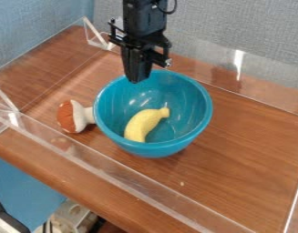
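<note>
A teal bowl (188, 124) sits on the wooden table, with a yellow banana-like object (144, 125) lying inside it. My black gripper (137, 69) is raised above the bowl's back left rim; whether its fingers are apart or together is hard to make out, and nothing is visible held in it. A red and white mushroom-shaped object (73, 116) lies just left of the bowl.
Clear plastic walls (188, 202) edge the table at front and back. The table's right side (242, 159) is bare, as is the back left. A blue area lies beyond the front left edge.
</note>
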